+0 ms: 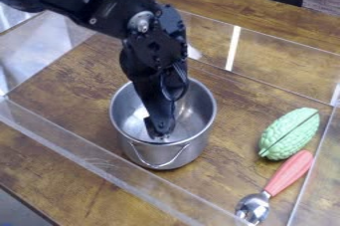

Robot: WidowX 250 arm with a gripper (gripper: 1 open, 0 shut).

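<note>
My black gripper reaches down from the top left into a steel pot with a wire handle, at the centre of the camera view. Its fingertips are low inside the pot, partly hidden by the arm and the pot's wall, and I cannot see clearly what lies between or beneath them.
A green bumpy vegetable lies right of the pot. A scoop with a pink handle lies at the lower right. Clear low walls edge the wooden surface, which is bare to the left and behind.
</note>
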